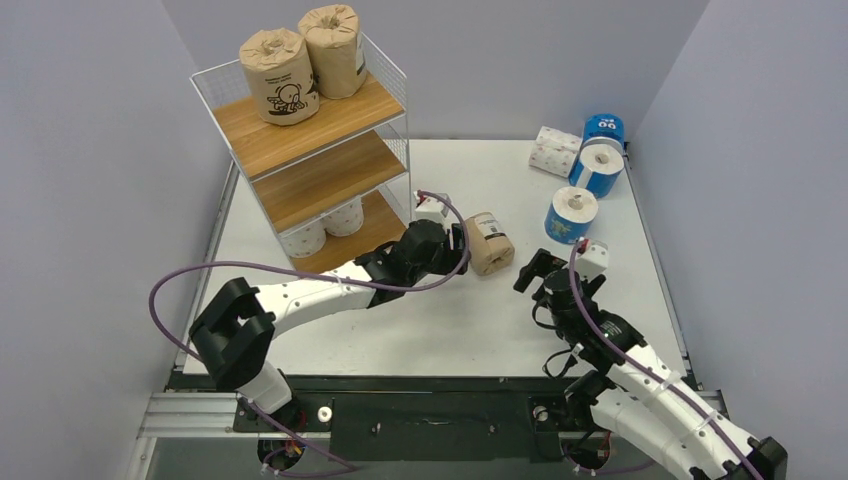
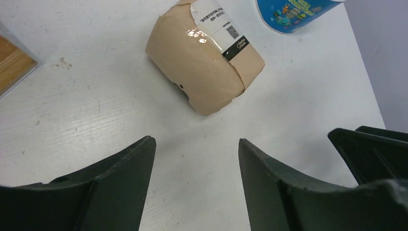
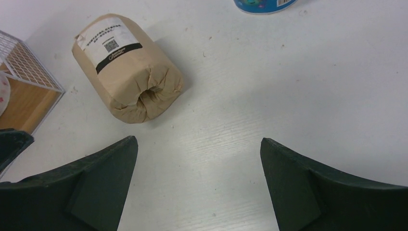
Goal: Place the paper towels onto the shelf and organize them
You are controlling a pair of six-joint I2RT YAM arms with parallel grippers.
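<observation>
A brown-wrapped paper towel roll [image 1: 489, 245] lies on its side on the white table, right of the shelf [image 1: 330, 182]. My left gripper is open just short of it, nothing between its fingers; the roll [image 2: 202, 57] is apart from them in the left wrist view. To the right, my right gripper is wide open and empty, with the brown roll [image 3: 127, 67] beyond its left finger. Two brown rolls [image 1: 280, 85] stand on the top board. White rolls [image 1: 345, 217] are on the bottom board, and the middle board [image 1: 330, 180] is bare.
Blue rolls [image 1: 573, 215] stand at the right back, beside a white patterned roll [image 1: 555, 151] lying on its side. The front of the table [image 1: 450, 330] is clear. Purple cables [image 1: 215, 265] loop along both arms.
</observation>
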